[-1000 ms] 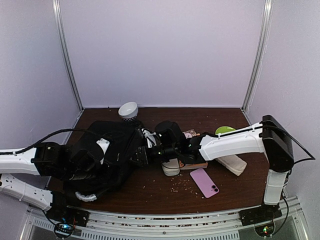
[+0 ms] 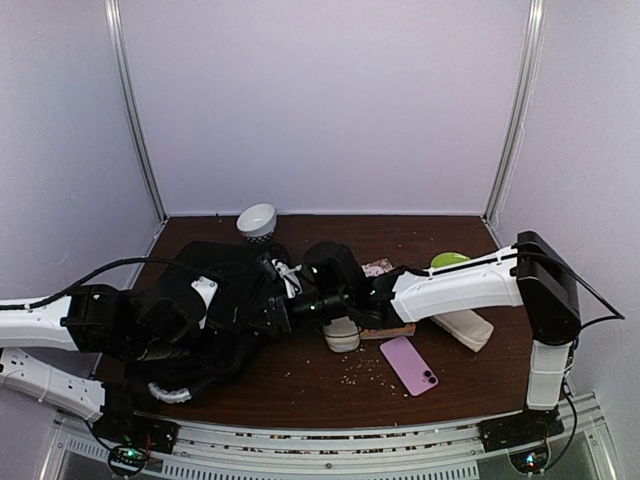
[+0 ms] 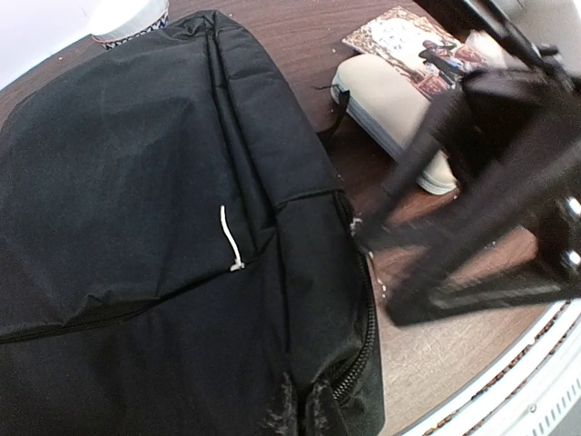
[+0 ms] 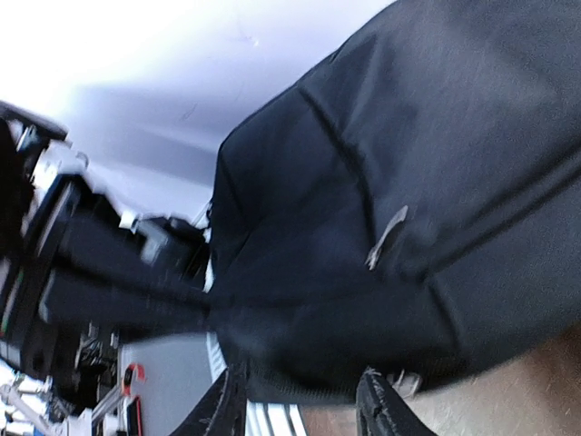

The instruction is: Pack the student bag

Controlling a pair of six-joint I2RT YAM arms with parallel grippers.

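Observation:
The black bag (image 3: 136, 173) lies flat at the left of the table, with a white zipper pull cord (image 3: 231, 238) on its front. At the bag's near side edge, beside the zipper, my left gripper is shut; whether fabric is pinched between its tips cannot be made out. My right gripper is beside the bag's right edge, fingers parted, and I see nothing clearly held between them. In the left wrist view the right gripper looks blurred. A small light object (image 4: 399, 381) shows near its right finger, by the bag's edge.
Right of the bag lie a beige case (image 2: 342, 335), a book (image 3: 408, 50), a pink phone (image 2: 408, 365), a long pale case (image 2: 464, 328) and a green item (image 2: 449, 259). A white bowl (image 2: 257, 222) stands behind the bag. Crumbs dot the front table.
Over the last second my right gripper has shifted slightly beside the bag's right edge, its arm moving a little left. The left arm and the table items have stayed put.

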